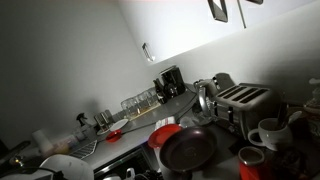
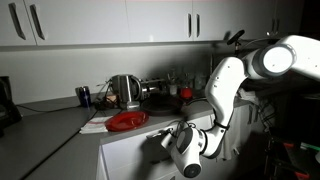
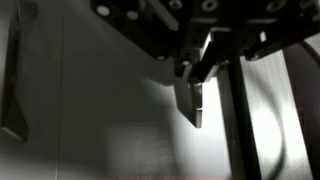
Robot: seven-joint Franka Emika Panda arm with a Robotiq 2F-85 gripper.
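Observation:
In the exterior view from the front, my arm reaches in from the right, bent down low before the white cabinet fronts (image 2: 130, 160) under the counter. My gripper shows in the wrist view close to a pale front panel, with its fingertips beside a dark gap under a metallic edge (image 3: 265, 125). The fingers look close together; how far apart they stand is unclear, and I make out no object between them. A dark handle (image 3: 15, 100) is on the left of the panel. The gripper is barely visible in the other exterior view.
A dark frying pan (image 1: 188, 148) sits near the counter's front, beside a red plate (image 1: 164, 134). Behind are a toaster (image 1: 243, 104) and a kettle (image 2: 126, 90). A red mug (image 1: 251, 162) and a light mug (image 1: 272, 133) stand to the right.

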